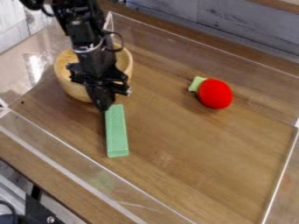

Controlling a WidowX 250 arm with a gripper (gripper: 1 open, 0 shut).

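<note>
My black gripper (107, 100) is low at the left, in front of the wooden bowl (73, 82), just above the upper end of a green bar (115, 133). It looks shut, with nothing visible between its fingers, though the tips are small to see. A red round object (215, 94) with a small green piece behind it lies to the right.
The wooden table (198, 157) is clear across the middle and front right. Pale rims run along its front left and right sides, and a panelled wall stands at the back.
</note>
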